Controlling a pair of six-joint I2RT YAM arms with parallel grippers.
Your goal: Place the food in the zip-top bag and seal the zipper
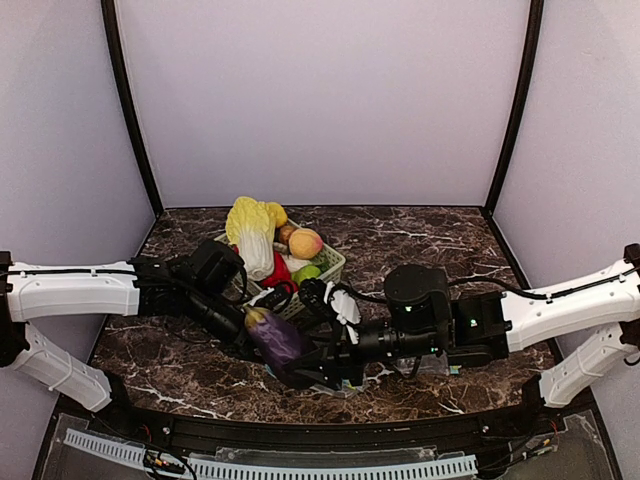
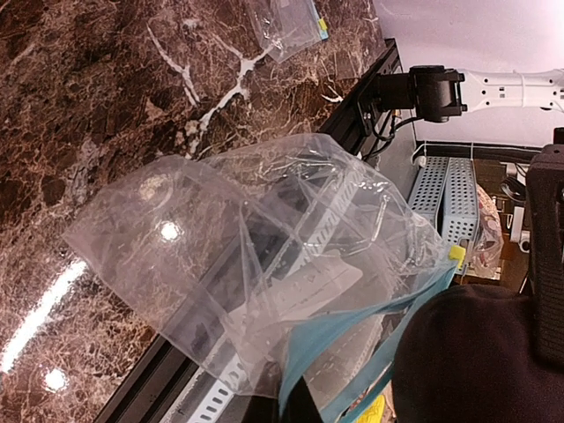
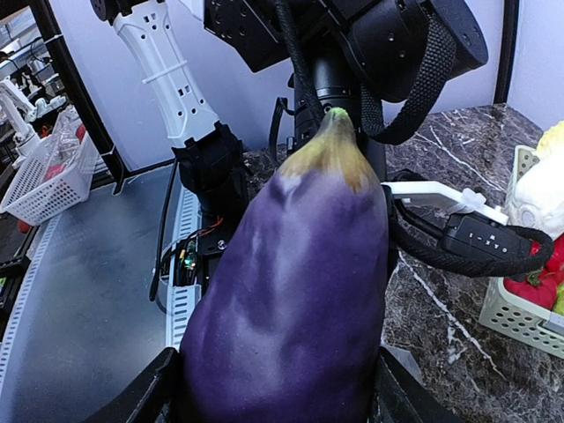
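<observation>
A purple eggplant (image 3: 286, 291) is gripped by my right gripper, its pale stem end pointing away from the fingers. In the top view the eggplant (image 1: 277, 345) hangs close beside my left gripper (image 1: 250, 352), over the bag's mouth area. The clear zip bag (image 2: 220, 238) with its blue zipper strip hangs from my left gripper, which is shut on the rim. The bag's mouth is parted near the dark eggplant end at lower right of the left wrist view. No food shows inside the bag.
A pale basket (image 1: 333, 268) of produce, with a cabbage (image 1: 253, 235) and a peach (image 1: 305, 243), stands behind the arms. Another flat zip bag (image 2: 284, 26) lies on the marble table to the right. The table's back right is clear.
</observation>
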